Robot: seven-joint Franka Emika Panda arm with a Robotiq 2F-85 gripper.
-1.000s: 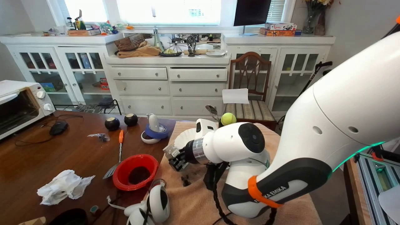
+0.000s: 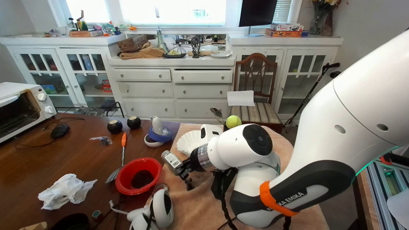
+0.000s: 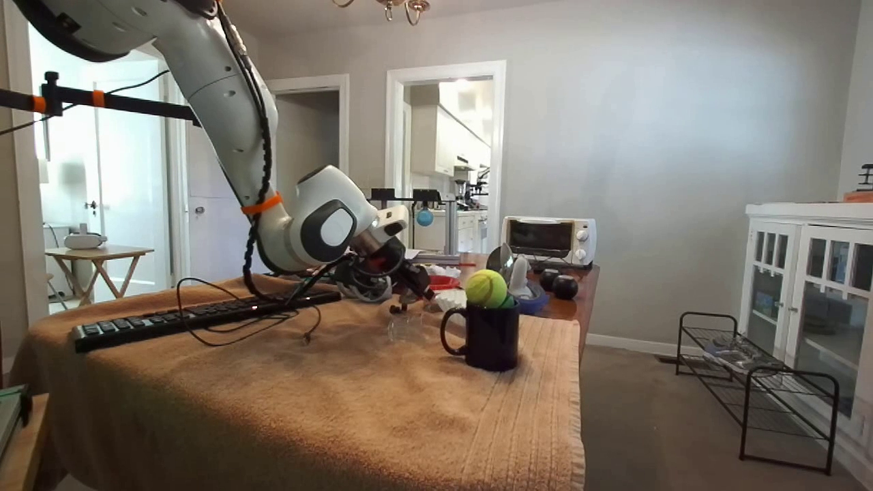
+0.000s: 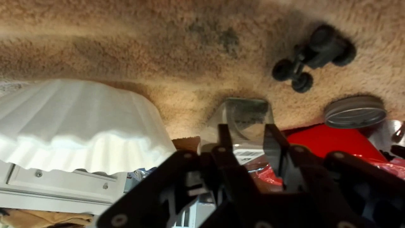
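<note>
A small clear container with a white barcode label point(image 2: 173, 160) is at the tip of my gripper point(image 2: 183, 171), over the towel's left side. From the wrist, the clear container point(image 4: 248, 114) shows at and beyond the fingertips of my gripper. The fingers stand apart, with part of the container between them. Whether they press on it, or it rests on the towel, I cannot tell. In exterior view 2 my gripper point(image 3: 421, 286) hangs low, pointing down, its tips hard to make out.
A white fluted dish point(image 4: 79, 121) lies close on one side; a small black wheeled toy point(image 4: 313, 57) and a round metal lid point(image 4: 355, 112) are on the other. The red bowl point(image 2: 155, 164) stands just beyond. A black mug point(image 3: 492, 335) holds a tennis ball point(image 3: 485, 288).
My gripper has shifted slightly right and lower in exterior view 1. The container at its tip is now turned so its label shows. The upper arm has swung a little right.
</note>
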